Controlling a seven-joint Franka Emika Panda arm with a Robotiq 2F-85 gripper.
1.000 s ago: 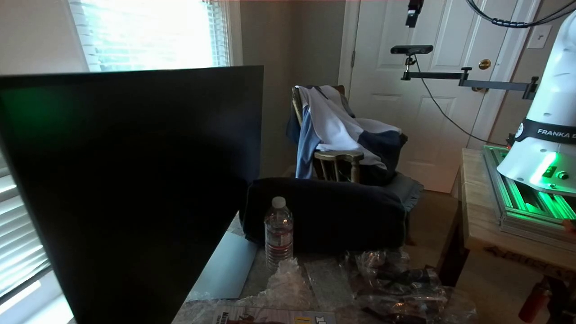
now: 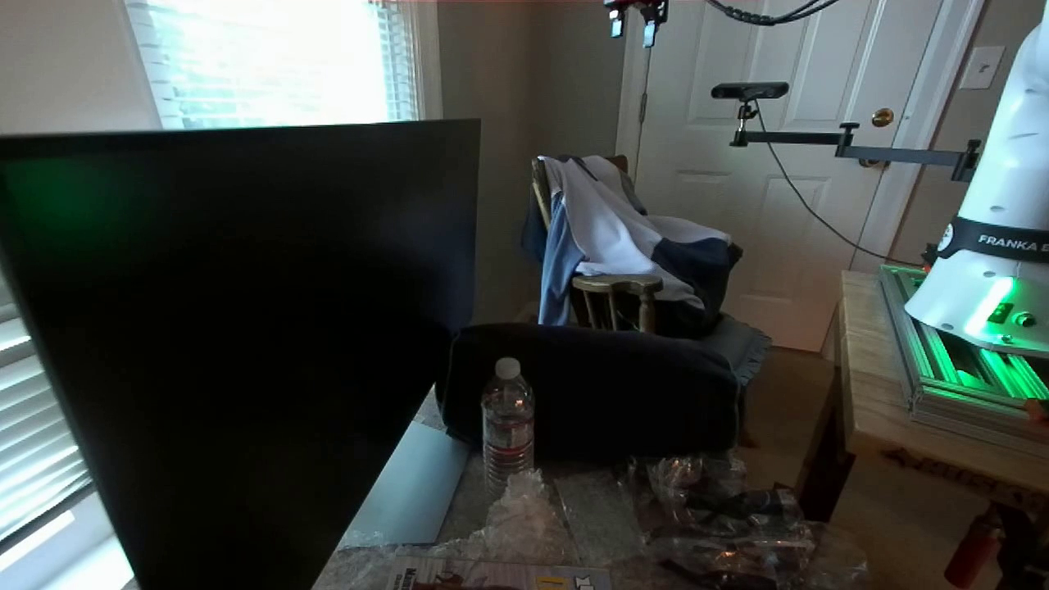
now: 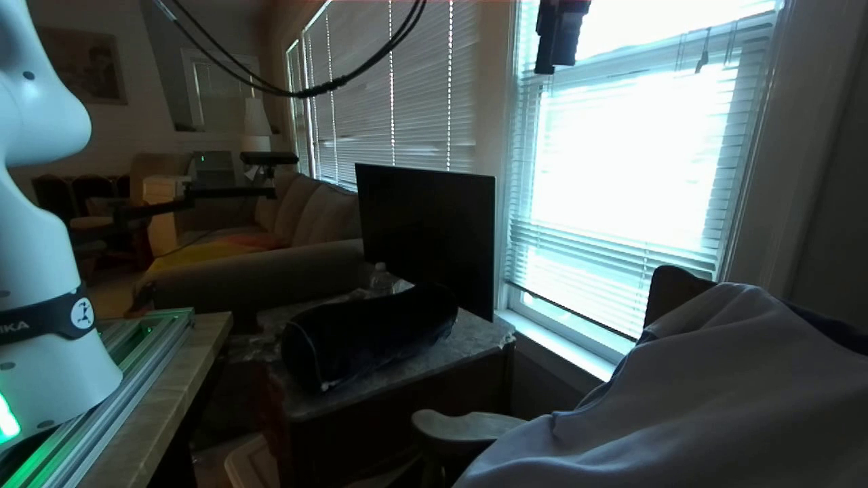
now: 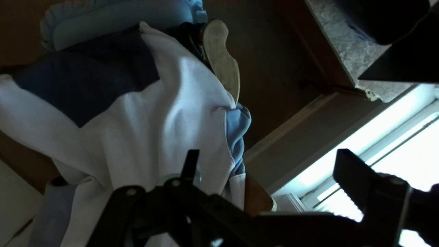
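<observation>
My gripper is open in the wrist view, its two dark fingers wide apart and nothing held between them. In exterior view 1 the gripper (image 2: 632, 31) hangs at the top edge, higher than the chair. A white, blue and navy garment (image 4: 140, 127) lies draped over a wooden chair, below and to the left of the fingers in the wrist view. The same garment (image 2: 629, 226) covers the chair's back and seat in exterior view 1. Exterior view 2 shows the garment (image 3: 692, 398) close up at lower right.
A stone-topped table (image 2: 590, 511) bears a large dark monitor (image 2: 246, 324), a black rounded bag (image 2: 600, 393), a water bottle (image 2: 508, 423) and clear plastic wrapping (image 2: 728, 511). A camera on a bracket (image 2: 806, 138) juts out near the door. The window (image 3: 635, 163) is beyond the chair.
In exterior view 1 my gripper has moved left along the top edge and turned, so that both fingertips show now. The cable has shifted left with it. Garment and table items are unmoved.
</observation>
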